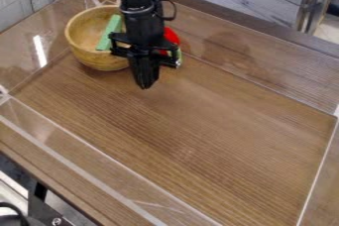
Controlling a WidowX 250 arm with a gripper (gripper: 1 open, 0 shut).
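My black arm comes down from the top, with the gripper (pixel 141 71) low over the table, just right of a wooden bowl (pixel 90 42). The gripper looks shut, with nothing visible between its fingers. A green item (pixel 114 30) is in the bowl, partly hidden by the arm. A red object (pixel 167 42) sits behind the arm to the right, with some light green near it; the arm hides much of both.
The wooden table (pixel 185 161) is clear across its front and right. Walls border it at the top left and far right.
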